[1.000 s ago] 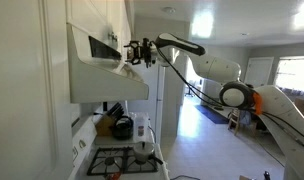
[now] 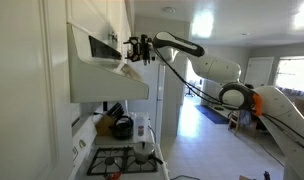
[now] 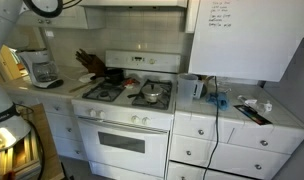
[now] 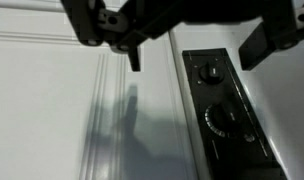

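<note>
My gripper [image 2: 129, 52] hangs high up in exterior view 1, beside the front of a dark appliance [image 2: 105, 49] set in a white overhead cabinet. In the wrist view the gripper is open, its two dark fingers [image 4: 254, 48] wide apart with nothing between them. Past the fingers is a black control panel [image 4: 224, 112] with two round knobs, a small one above a larger one. A white panelled door [image 4: 67, 110] fills the left of that view, with a shadow on it. No contact with the panel or door can be made out.
Below are a stove [image 3: 137, 105] with a pot [image 3: 150, 92] on it, and a counter [image 3: 202, 115] with a pitcher [image 3: 188, 86] and a blue cloth [image 3: 220, 100]. An open white door panel [image 3: 247, 40] hangs over the right counter. Open floor [image 2: 217, 155] lies right of the stove.
</note>
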